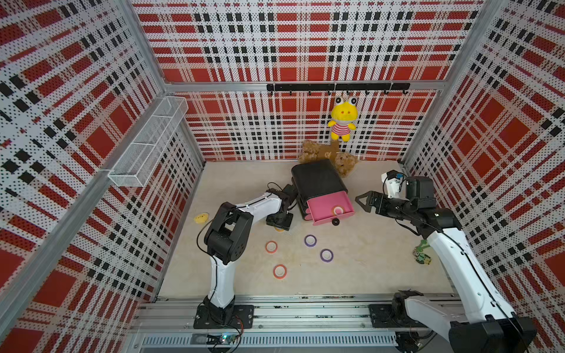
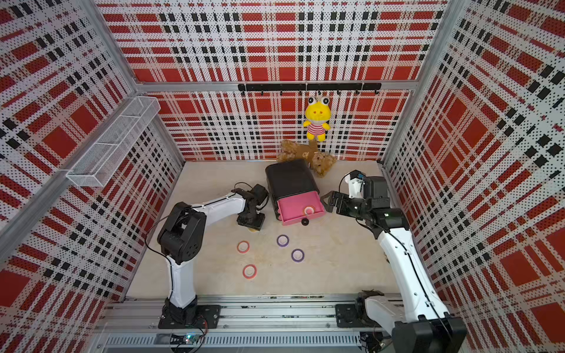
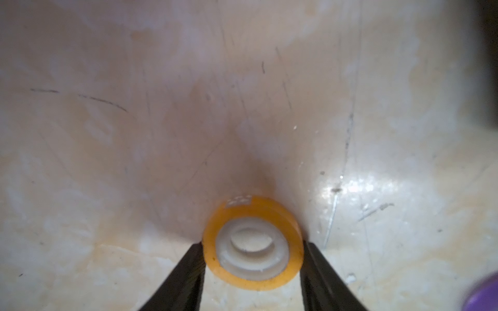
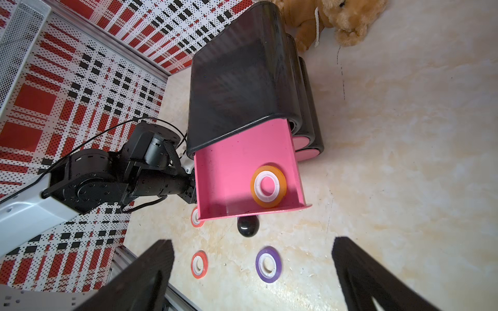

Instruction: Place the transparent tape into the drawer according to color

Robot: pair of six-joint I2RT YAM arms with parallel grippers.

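Observation:
On the table lies an orange tape roll (image 3: 259,283) with a white core. My left gripper is around it, partly spread, one fingertip at each side of the roll; whether they press on it I cannot tell. Another orange roll (image 4: 281,186) rests in the pulled-out pink drawer (image 4: 223,176) of the black cabinet (image 4: 233,77). Two purple rolls (image 1: 310,236) (image 1: 326,260) and two red rolls (image 1: 271,251) (image 1: 279,277) lie on the table in front. To the right of the drawer, my right gripper hangs open and empty.
A round black knob (image 4: 248,226) sticks out from the drawer front. A brown teddy bear lies behind the cabinet. A yellow item (image 1: 201,217) lies far left, a green figure (image 1: 422,253) far right. Bare table extends right of the rolls.

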